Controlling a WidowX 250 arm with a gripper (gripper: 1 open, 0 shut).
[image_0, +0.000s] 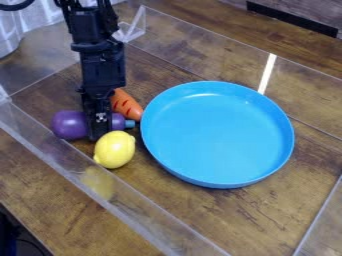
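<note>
My black gripper (98, 112) is low on the left, its fingers down on a purple vegetable (72, 126), probably an eggplant, and closed on it. Just in front and to the right lies a yellow lemon-like object (115, 149). An orange carrot (126, 104) lies behind, right beside the gripper, partly hidden by it.
A large blue plate (217, 134) fills the middle right of the wooden table (254, 220). Clear plastic walls run along the lower left and the right edge. The back of the table is mostly free.
</note>
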